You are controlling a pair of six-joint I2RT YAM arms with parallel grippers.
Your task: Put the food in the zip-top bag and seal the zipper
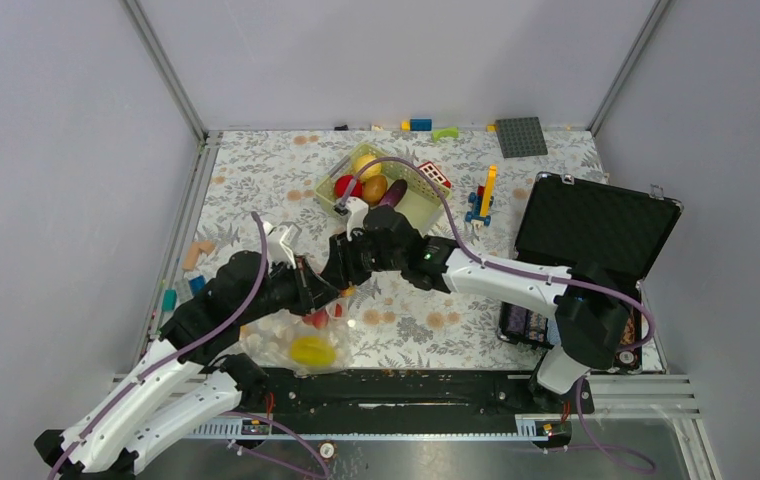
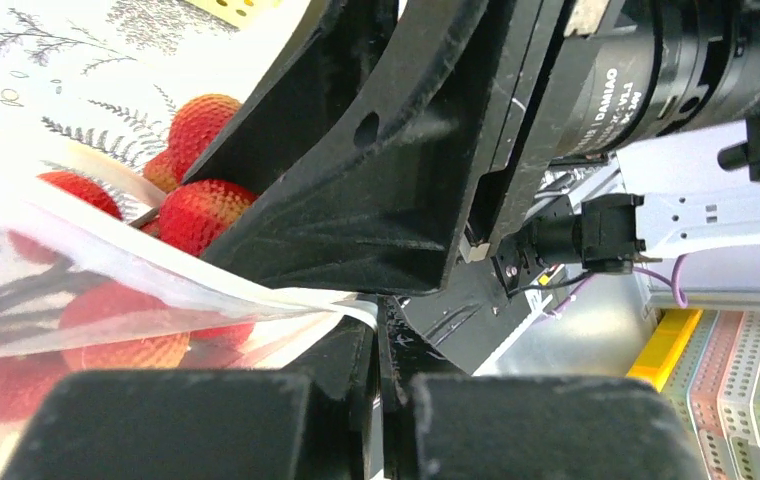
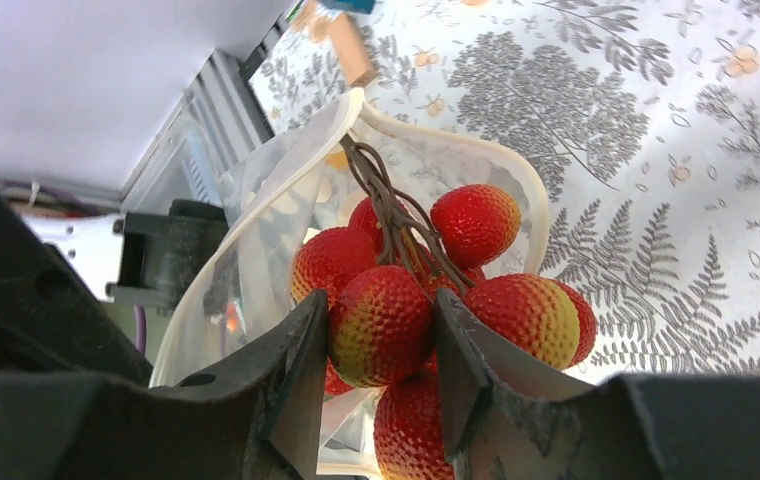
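Note:
The zip top bag [image 3: 226, 250] is held up open, with several red textured fruits [image 3: 481, 225] and brown stems inside. My left gripper is shut on the bag's white rim. My right gripper reaches into the bag's mouth, its fingertips either side of a red fruit; in the left wrist view its black fingers [image 2: 346, 230] are down among the fruits. In the top view a yellow item [image 1: 311, 350] shows through the bag's lower part.
A basket [image 1: 418, 205] of fruit and vegetables stands behind the grippers. An open black case [image 1: 586, 225] is at the right, a toy [image 1: 486, 195] beside the basket, small blocks at the left edge.

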